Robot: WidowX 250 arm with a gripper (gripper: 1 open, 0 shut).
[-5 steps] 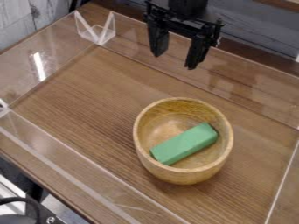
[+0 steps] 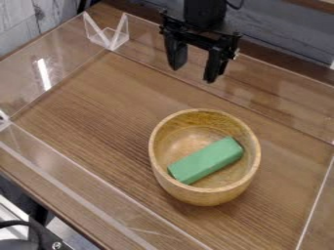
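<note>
My gripper [image 2: 198, 51] hangs over the back middle of the table in the camera view, its two dark fingers apart, open, with nothing seen between them. In front of it, in the lower middle, a round wooden bowl [image 2: 175, 186] holds a green block [image 2: 206, 160], lying diagonally inside it.
A clear plastic object [image 2: 108, 32] stands at the back left. The wooden table [image 2: 78, 117] is otherwise largely clear, with a dark edge at the lower left.
My gripper has shifted slightly down and to the left in the camera view and now looks a little smaller. The bowl and green block have not moved.
</note>
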